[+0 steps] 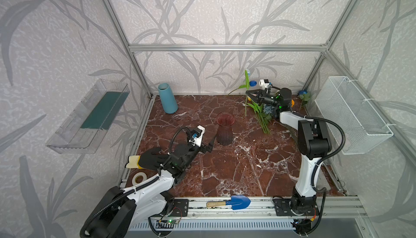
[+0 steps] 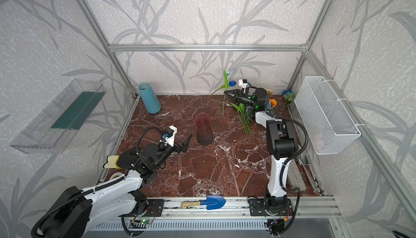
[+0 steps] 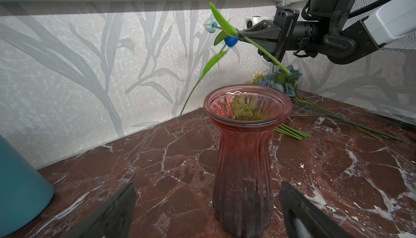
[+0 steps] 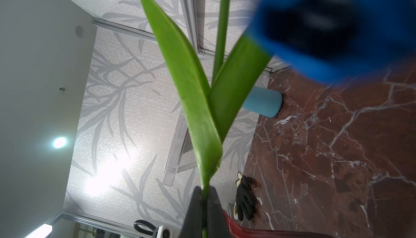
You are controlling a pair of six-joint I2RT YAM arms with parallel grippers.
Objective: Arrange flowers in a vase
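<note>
A red glass vase stands upright and empty-looking near the middle of the table. Toward the back right, my right gripper is shut on the thin green stem of a tulip. Its pale blue-white head and broad leaves rise above the fingers, and stem hangs below. A darker blue head shows beside it; whether it shares that stem I cannot tell. My left gripper is open, left of the vase, its blurred fingers spread with nothing gripped.
Loose flowers with green stems lie beneath the right gripper. A teal vase stands back left. A glove and tape roll lie by the left arm, a blue trowel at the front edge. The front middle is bare.
</note>
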